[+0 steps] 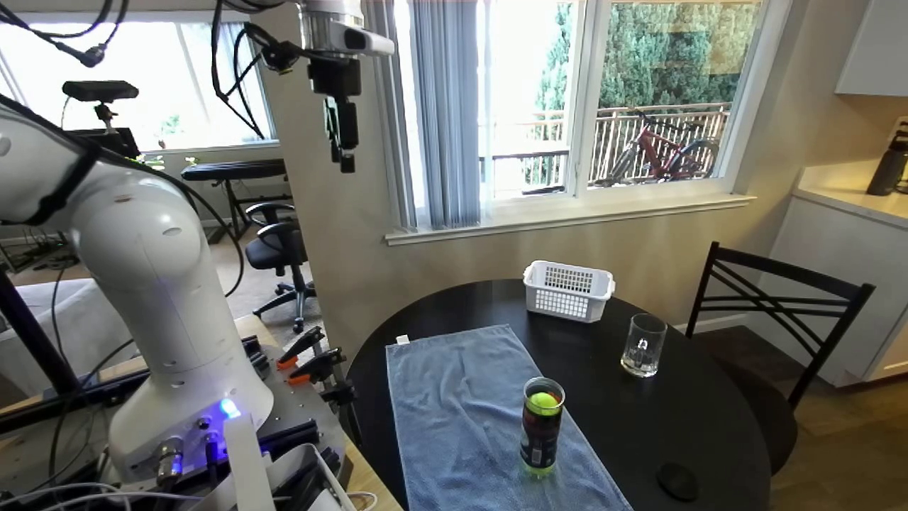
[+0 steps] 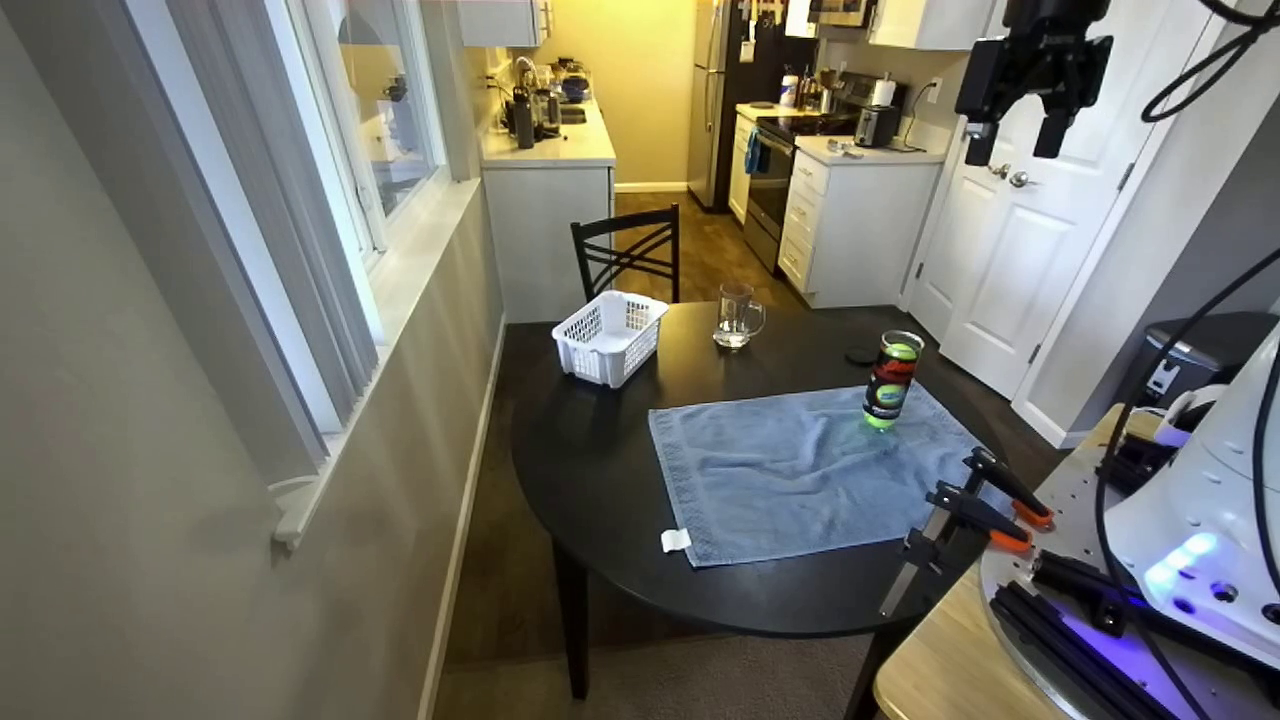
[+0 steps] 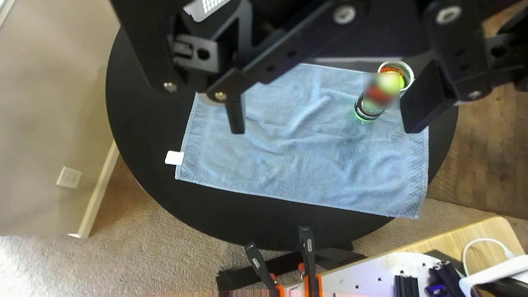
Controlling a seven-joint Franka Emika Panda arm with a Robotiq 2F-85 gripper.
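Note:
High above the table, my gripper hangs open, its two fingers well apart and nothing between them. In the wrist view a finger shows on the left, with the other on the right. A clear can of tennis balls stands upright and uncapped on the blue towel, a green ball visible at its top. The wrist view has the can partly blurred, close to the right finger. Beyond the towel are a white basket that looks empty and a glass mug. A black round lid lies flat on the table.
The round black table has bare room around the mug. Clamps with orange parts sit at its edge near the robot base. A black chair stands on the far side, and a windowed wall runs alongside.

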